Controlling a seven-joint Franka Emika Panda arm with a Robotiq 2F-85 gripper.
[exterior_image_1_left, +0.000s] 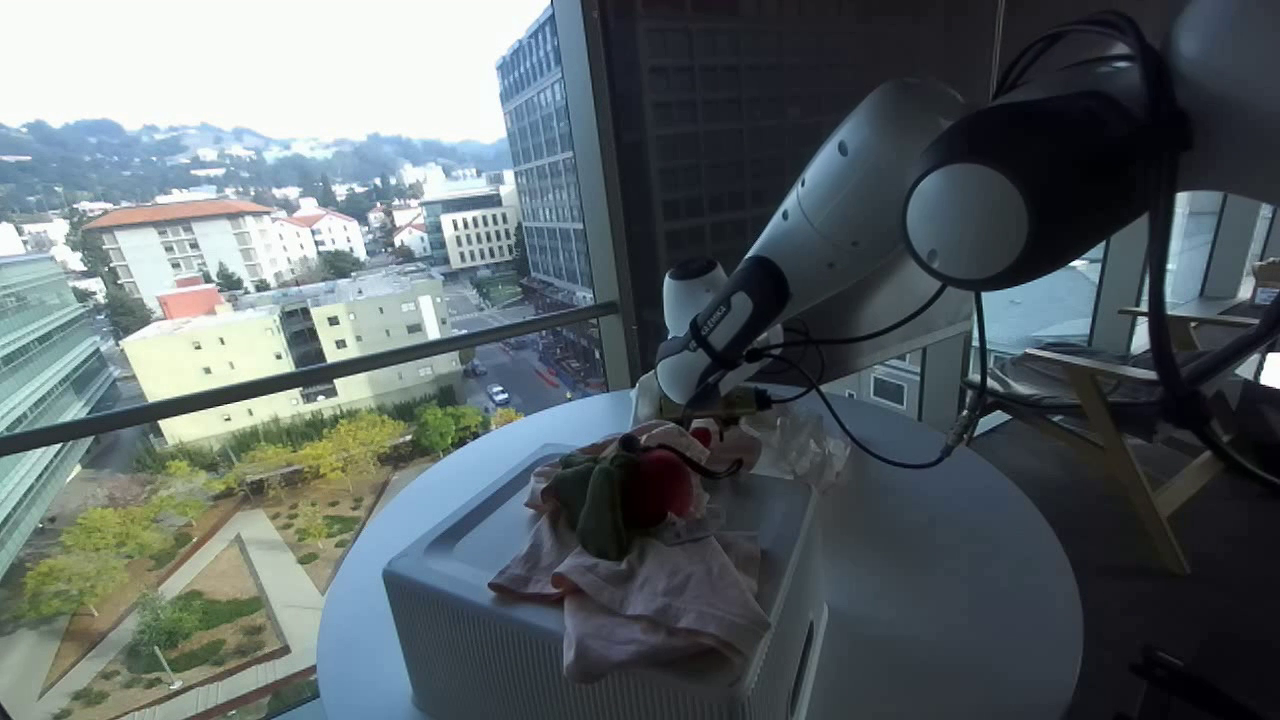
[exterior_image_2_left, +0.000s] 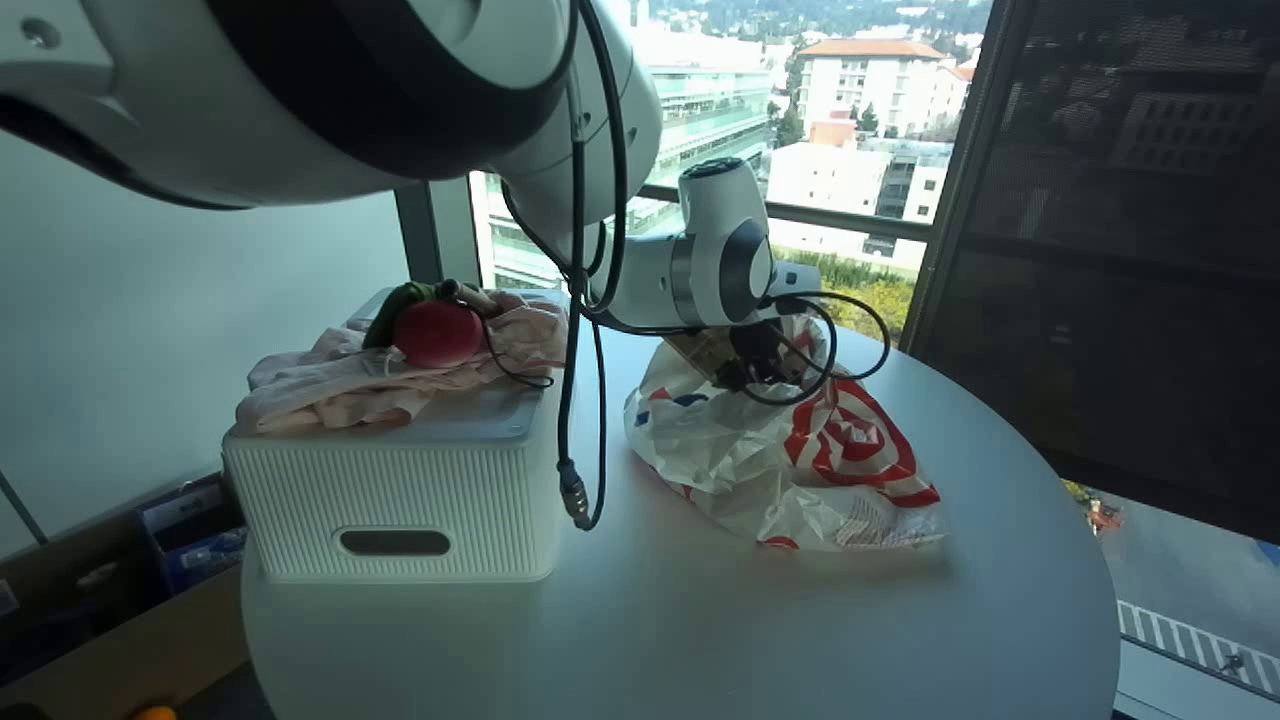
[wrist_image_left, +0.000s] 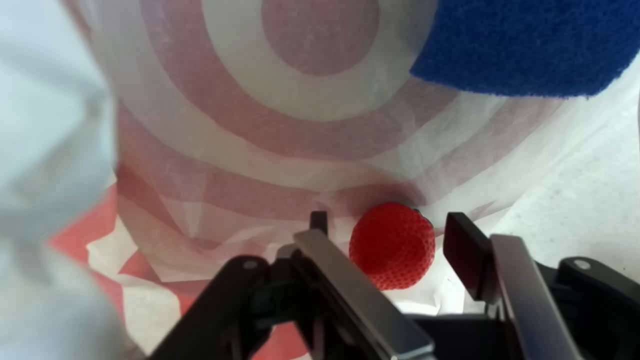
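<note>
In the wrist view a small red round object with a dimpled skin lies in a plastic bag printed with red and white rings. My gripper stands part open, one finger on each side of that red object, with a gap visible at the right. Whether the left finger touches it I cannot tell. A dark blue fuzzy cloth-like piece lies farther up inside the bag. From outside, the white and red bag rests on the round table, and the arm reaches down into it, hiding the fingers.
A white ribbed box stands beside the bag. On it lie a pale pink cloth, a red round item and a green one. Cables hang from the arm between box and bag. The table's front is bare.
</note>
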